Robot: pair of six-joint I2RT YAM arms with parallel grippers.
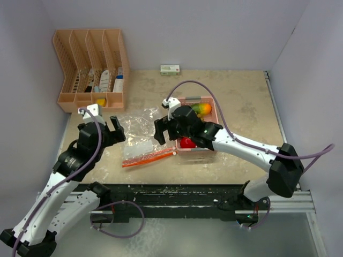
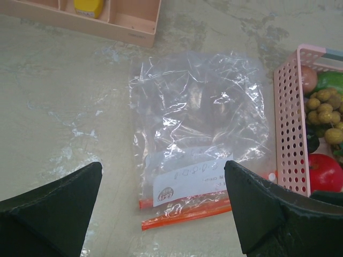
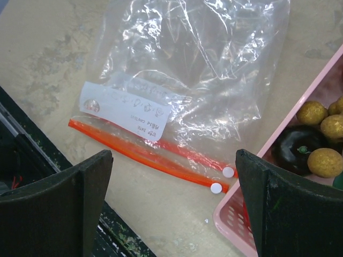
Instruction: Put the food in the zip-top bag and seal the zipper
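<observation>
Flat on the table lies a clear zip top bag (image 2: 198,107), empty, with an orange zipper strip (image 1: 147,159) along its front edge and a white label (image 3: 124,111). Food fills the pink basket (image 2: 289,123) to the bag's right: a red tomato (image 2: 325,173), brown longans (image 2: 325,111), a dark eggplant (image 3: 295,151) and an orange item (image 1: 202,108). My left gripper (image 1: 117,130) is open above the bag's left side, nothing between its fingers. Over the bag's right side and the basket's near edge, my right gripper (image 1: 161,131) also hangs open and empty.
A tan organizer (image 1: 91,64) with compartments stands at the back left; a yellow item (image 2: 88,7) sits in one. By the back wall lies a small green-and-white box (image 1: 170,70). The table's right side is clear.
</observation>
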